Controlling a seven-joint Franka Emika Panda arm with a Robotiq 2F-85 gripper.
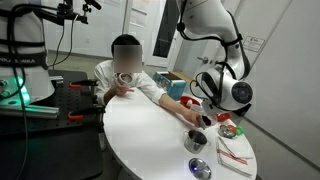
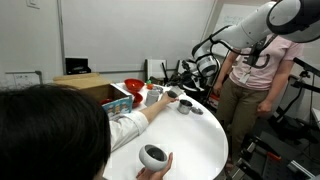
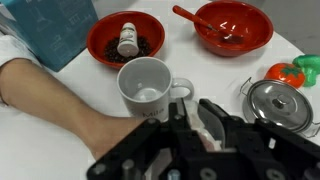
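Observation:
In the wrist view my gripper is closed around a pale object (image 3: 197,125), mostly hidden by the black fingers. A person's forearm (image 3: 75,115) reaches in from the left, its hand running under the gripper at that object. Just beyond stands a white mug (image 3: 143,100), upright, handle toward the fingers. Exterior view 1 has the gripper (image 1: 204,113) low over the far part of the table, touching or nearly touching the person's hand (image 1: 192,116); exactly who bears the object is unclear. The person's other hand holds a white cup (image 2: 153,156) near the table's edge.
A metal pot (image 1: 195,141) and its lid-like disc (image 1: 198,165) are on the white table. Red bowls (image 3: 235,25) and a lidded pan (image 3: 278,103) stand beyond the gripper. White cloth with red stripes (image 1: 235,150) lies to the right. The table's front holds the pot, the lid-like disc and the cloth.

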